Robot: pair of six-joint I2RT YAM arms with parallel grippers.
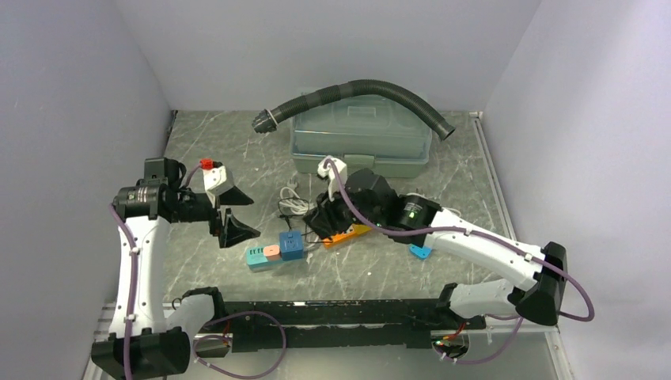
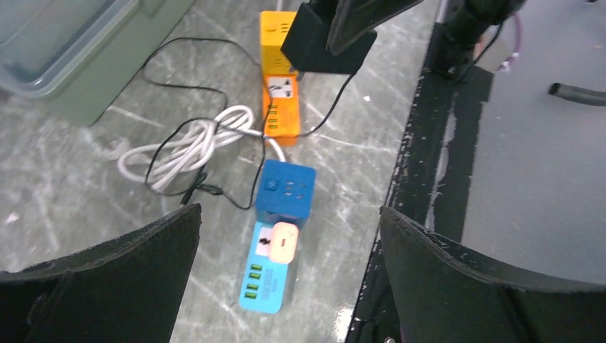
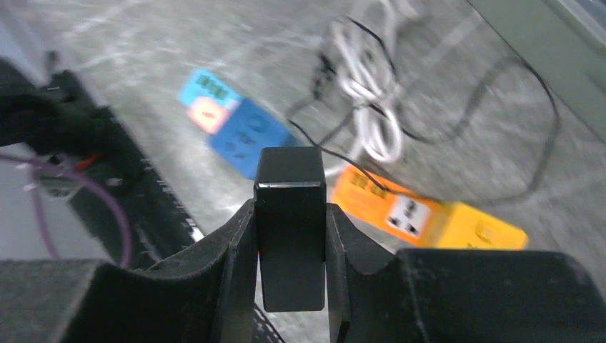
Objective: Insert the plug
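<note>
In the right wrist view, a black block-shaped plug (image 3: 289, 243) sits between the fingers of my right gripper, which is shut on it. A thin black cable (image 2: 332, 107) hangs from the block in the left wrist view. Below the raised plug lies the power strip: an orange piece (image 2: 282, 118) with a yellow block (image 2: 277, 41) at its end. Another row holds a blue cube (image 2: 286, 187), a pink piece (image 2: 283, 243) and a teal piece (image 2: 263, 280). To the left, my left gripper (image 1: 255, 216) stands open and empty. The plug's prongs cannot be made out.
White coiled cord (image 1: 293, 203) and black cable lie behind the blocks. A grey-green toolbox (image 1: 360, 142) stands at the back with a black hose (image 1: 352, 89) across it. One flat blue piece (image 1: 419, 252) lies to the right. The front left floor is clear.
</note>
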